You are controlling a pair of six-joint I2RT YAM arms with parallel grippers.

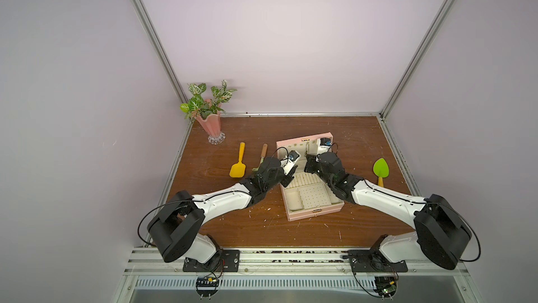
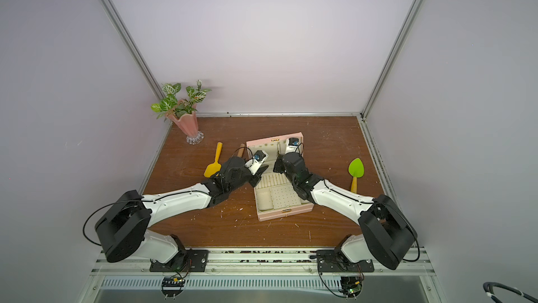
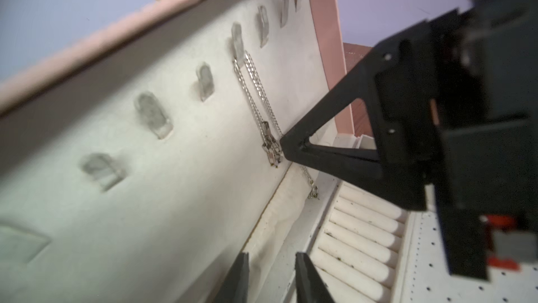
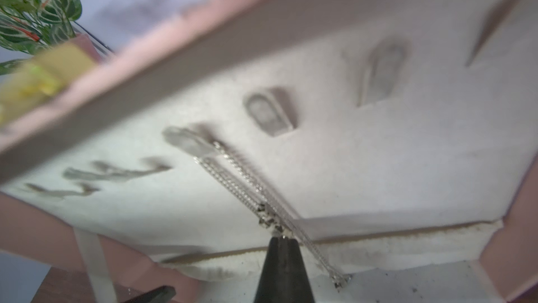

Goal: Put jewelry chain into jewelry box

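A silver chain (image 4: 246, 182) hangs doubled from a clear hook inside the raised lid (image 4: 336, 174) of the pink and cream jewelry box (image 1: 315, 211); a strand of it reaches down past the lid's lower edge. In the right wrist view my right gripper is shut, its tips overlapping the chain's clasp, with nothing seen gripped between them. Whether it touches the chain cannot be told. My left gripper stands open in front of the lid, its fingers apart and empty, below and left of the chain (image 3: 259, 98).
Ring rolls (image 3: 364, 224) fill a tray in the box base. Left of the box lie a yellow scoop (image 1: 238, 165) and a wooden-handled tool (image 1: 264, 150); a plant in a pink vase (image 1: 210, 123) stands behind. A green trowel (image 1: 381, 167) lies right.
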